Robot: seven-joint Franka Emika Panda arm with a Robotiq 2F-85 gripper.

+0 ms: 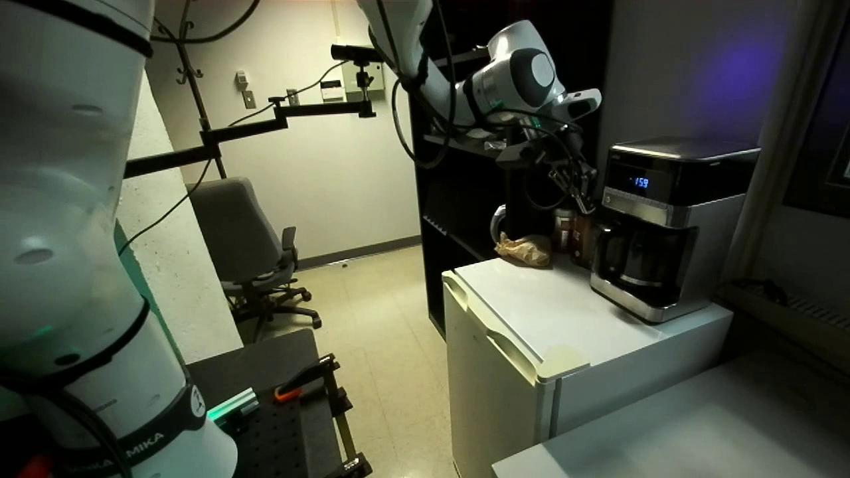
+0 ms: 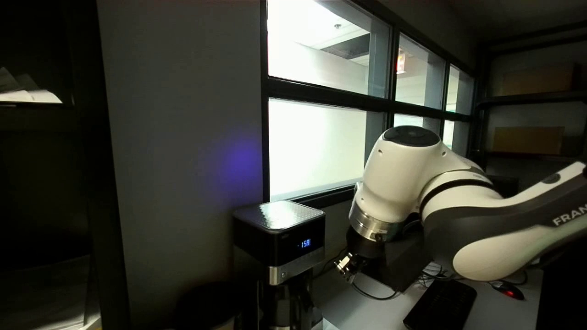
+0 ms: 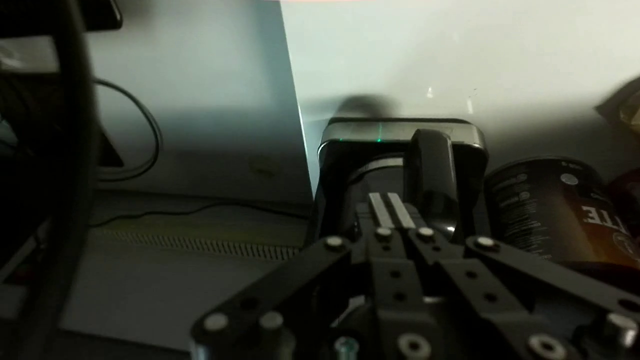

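Note:
A steel and black coffee maker stands on the white fridge, its blue display lit; it also shows in exterior view 2. Its glass carafe sits inside with the black handle facing outward. My gripper hangs beside the machine's front left, above the fridge top. In the wrist view the gripper is shut, its two fingertips together with nothing seen between them, and they overlap the carafe in the picture. How far the tips are from it cannot be judged.
Canisters, a crumpled brown bag and a pale curved handle stand left of the machine. A labelled tin is close on the right in the wrist view. The fridge's front top is clear.

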